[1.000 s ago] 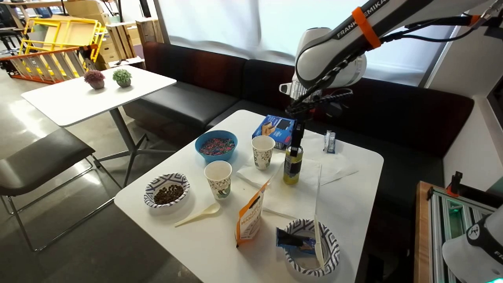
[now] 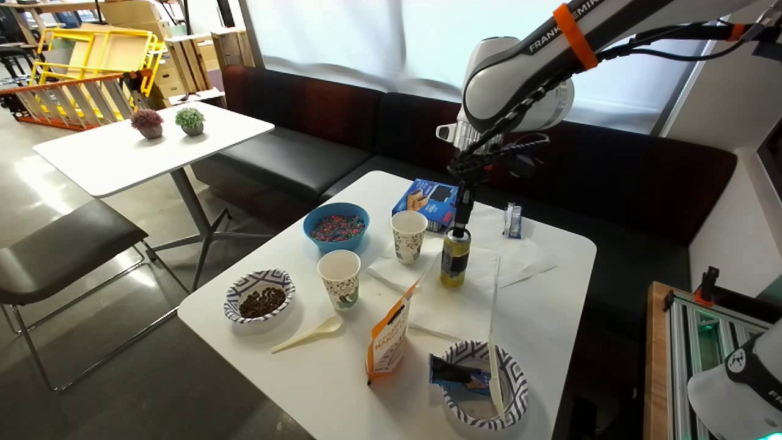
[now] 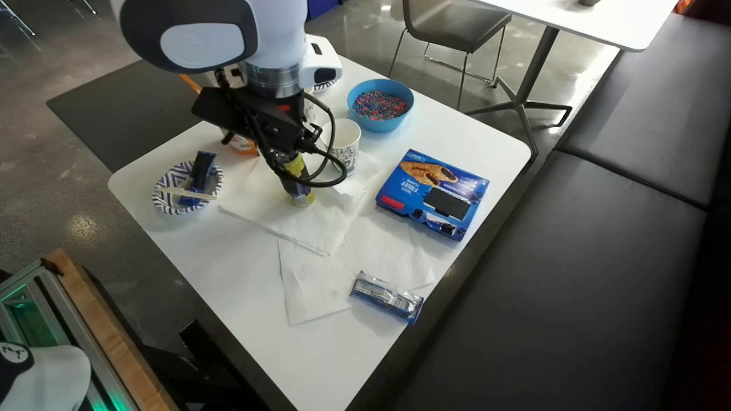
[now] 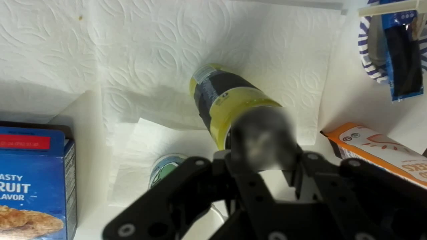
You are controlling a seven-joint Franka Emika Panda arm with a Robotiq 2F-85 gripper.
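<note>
A yellow can with a dark band [image 2: 454, 260] stands upright on the white napkins [image 2: 458, 304]. My gripper [image 2: 461, 223] points straight down at the can's top. In the wrist view a blurred dark fingertip [image 4: 262, 136] covers the top end of the can [image 4: 230, 98]. The cables and the hand hide much of the can [image 3: 301, 195] in the second exterior view. Whether the fingers press on the can or stand clear of it does not show.
Close by stand a paper cup [image 2: 409, 238] and a blue snack box [image 3: 433, 194]. An orange-and-white pouch [image 2: 390, 337] and a patterned bowl [image 2: 522, 392] with a wrapper are towards the front. A silver-blue packet [image 3: 387, 297] lies near the table's edge. Bare table [image 3: 294, 363] shows beside it.
My gripper has risen very slightly at the can's top, and the arm has shifted a little to the right. The can and the other objects stand where they were.
</note>
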